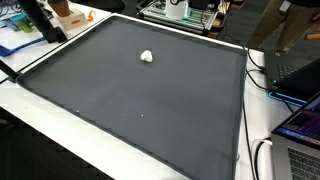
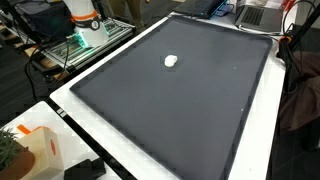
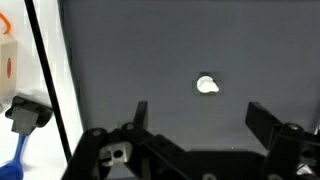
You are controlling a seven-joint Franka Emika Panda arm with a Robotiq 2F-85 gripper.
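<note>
A small white object (image 1: 147,56) lies alone on the dark grey board (image 1: 150,100), toward its far side in exterior view 1. In exterior view 2 the same white object (image 2: 170,61) rests on the board's upper half. The wrist view looks down on the white object (image 3: 207,84), right of centre and beyond the fingertips. My gripper is open, its two dark fingers wide apart with nothing between them. It hangs above the board, clear of the object. Neither exterior view shows the fingers.
Bare board surrounds the white object. A white table margin (image 2: 215,168) borders the board. A laptop (image 1: 300,158) and cables lie along the right in exterior view 1. A blue-handled tool (image 3: 18,150) and a black clip (image 3: 28,113) lie at the left in the wrist view.
</note>
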